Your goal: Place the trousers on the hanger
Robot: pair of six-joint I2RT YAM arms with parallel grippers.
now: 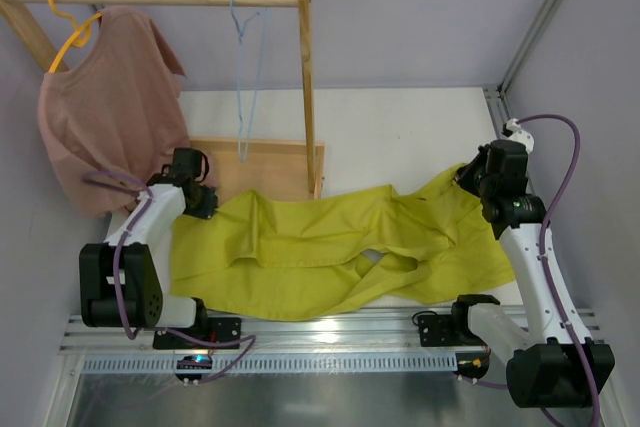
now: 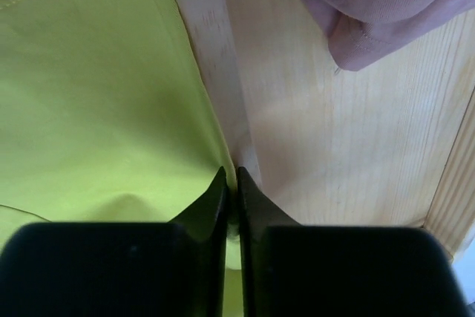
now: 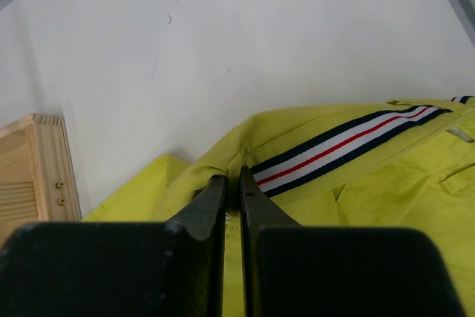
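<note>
The yellow-green trousers (image 1: 310,232) lie spread across the table's front, rumpled toward the right. At their upper left edge is my left gripper (image 1: 212,205), its fingers nearly together with the thin trouser edge (image 2: 227,161) between the tips. The right gripper (image 1: 462,179) is shut on a fold of the trousers at the upper right. In the right wrist view this fold is slightly raised, and a navy, white and red striped band (image 3: 349,142) runs beside the fingers. A light blue hanger (image 1: 241,77) hangs from the wooden rail, empty and apart from the trousers.
A wooden rack (image 1: 306,97) stands at the left, its base board (image 1: 270,162) just behind the trousers. A pink garment (image 1: 110,107) on an orange hanger (image 1: 75,35) hangs near my left arm. White table (image 1: 400,132) is bare at the back right.
</note>
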